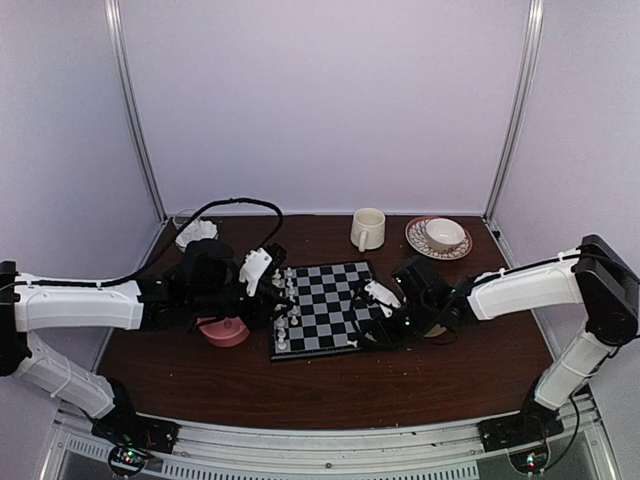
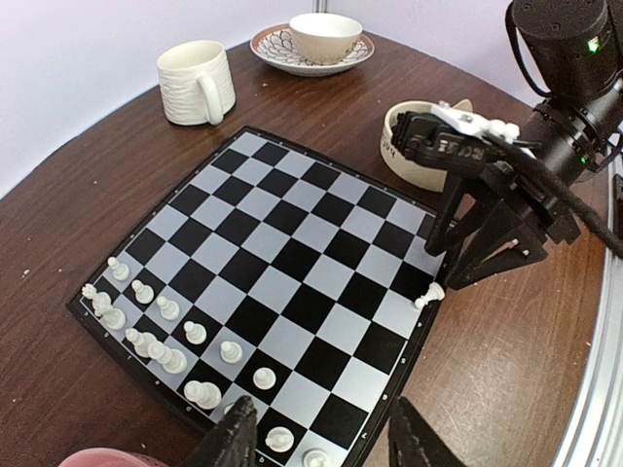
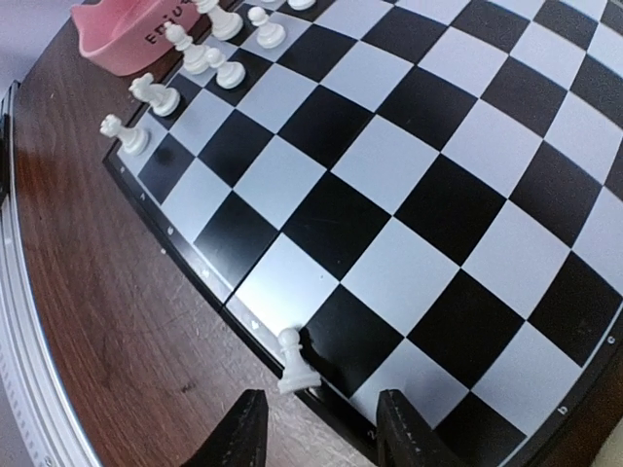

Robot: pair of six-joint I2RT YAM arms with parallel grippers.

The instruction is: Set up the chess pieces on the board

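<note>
The chessboard [image 1: 320, 310] has several white pieces along its left side, all standing upright. A lone white pawn [image 3: 295, 365] sits at the board's near right edge. My right gripper is open just beside that pawn, low over the edge, with nothing between its fingers. My left gripper is open above the left side of the board, near the pieces, holding nothing.
A pink bowl [image 1: 225, 333] is left of the board. A white mug [image 1: 368, 228], a plate with bowl [image 1: 445, 234] and a cream container [image 2: 409, 165] stand behind and right. The front table is clear.
</note>
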